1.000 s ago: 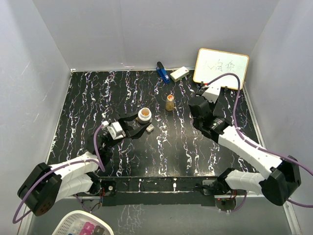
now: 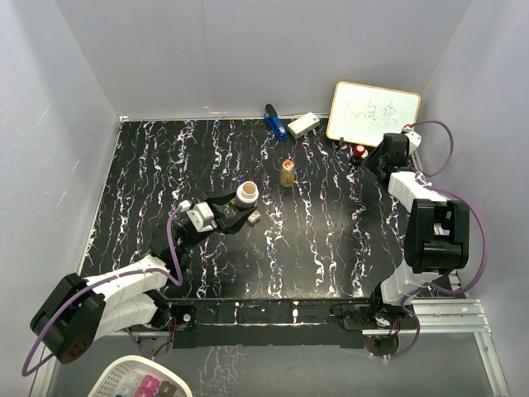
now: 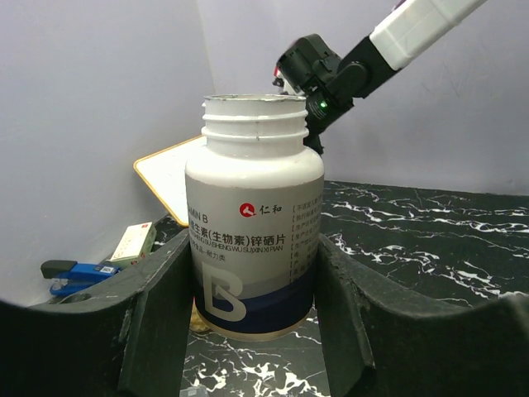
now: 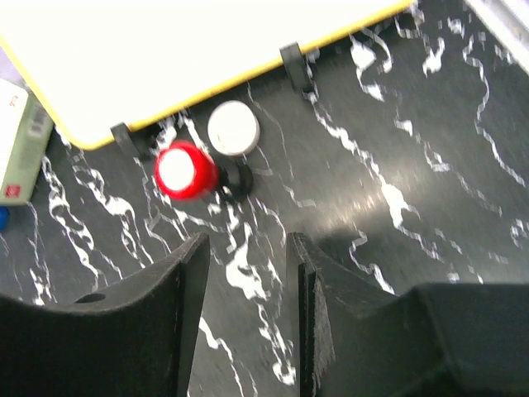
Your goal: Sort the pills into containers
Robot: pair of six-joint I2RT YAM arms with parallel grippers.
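Note:
A white pill bottle (image 3: 254,207) with a blue-banded label stands upright in my left gripper (image 2: 241,208), which is shut on it. Its threaded neck shows no cap. In the right wrist view, a round white cap (image 4: 233,128) lies on the marble-patterned table by the whiteboard, touching or close to a red-topped item (image 4: 186,169). My right gripper hangs over the table on the near side of these, open, with nothing between its fingers. An amber bottle (image 2: 287,173) stands near the middle of the table; its contents are hard to make out.
The whiteboard (image 2: 374,113) leans at the back right. Beside it lie a pale box (image 2: 303,125) and a blue stapler (image 2: 275,121). A small pale block (image 2: 254,216) sits near my left gripper. A white basket (image 2: 116,374) stands off the front edge. The front middle is clear.
My right arm has swung to the right and toward the back, stopping near the whiteboard and uncovering the red-topped item. The left arm and its bottle have barely moved.

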